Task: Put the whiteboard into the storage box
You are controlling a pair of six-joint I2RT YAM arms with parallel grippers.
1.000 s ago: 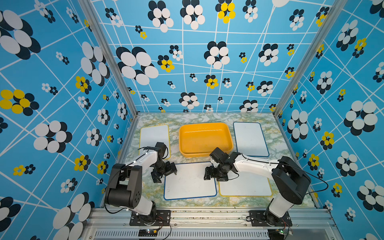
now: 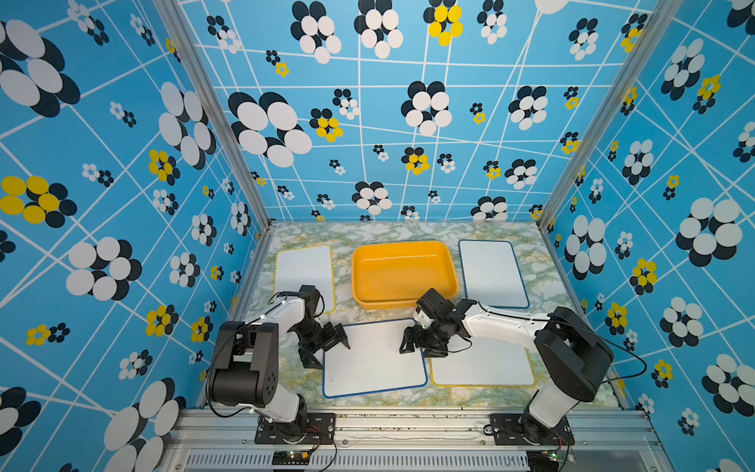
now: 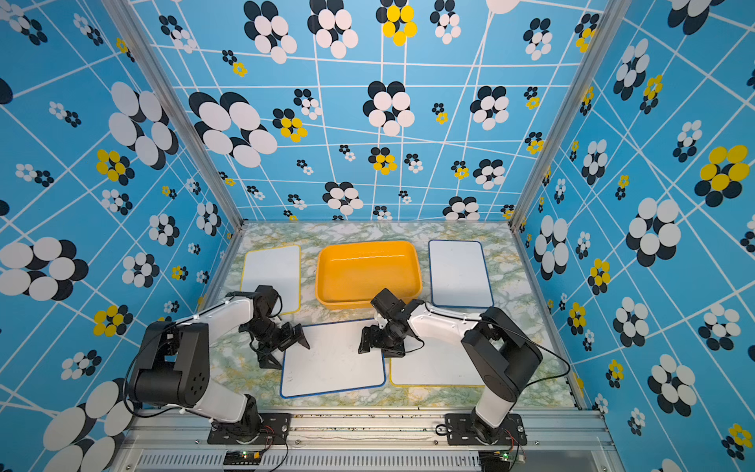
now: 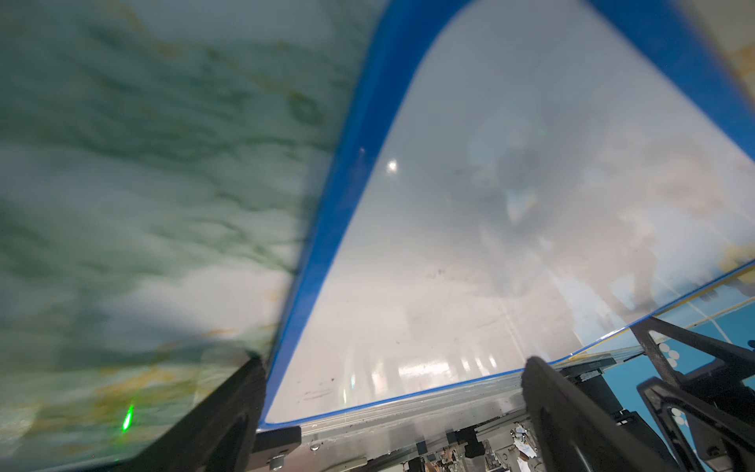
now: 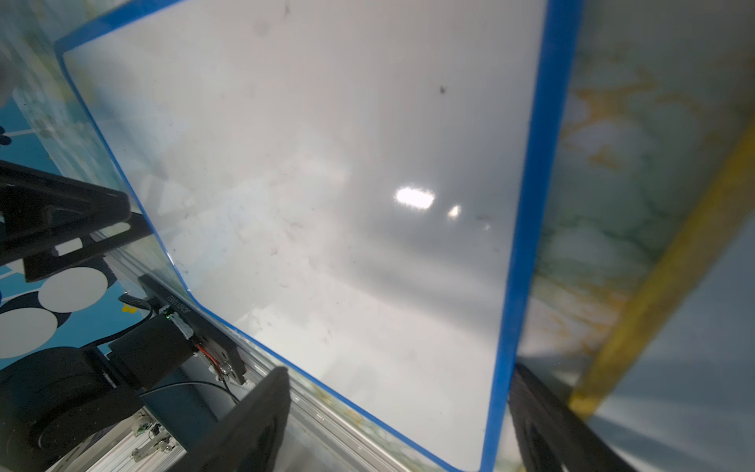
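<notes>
A blue-edged whiteboard (image 2: 373,365) lies flat at the front centre, below the orange storage box (image 2: 404,271). My left gripper (image 2: 330,353) stands open at its left edge; in the left wrist view that edge runs between the fingers. My right gripper (image 2: 417,344) is at the board's right edge, fingers apart around the blue rim, with one finger (image 5: 558,424) close against it. Whether either touches the board is not clear.
A yellow-edged board (image 2: 302,267) lies back left, a blue-edged board (image 2: 491,271) back right, and another yellow-edged board (image 2: 483,369) front right, partly under the right arm. The box is empty.
My left gripper has moved down toward the front and its fingers sit lower at the edge. The central board has shifted slightly toward the front; the right gripper has barely moved.
</notes>
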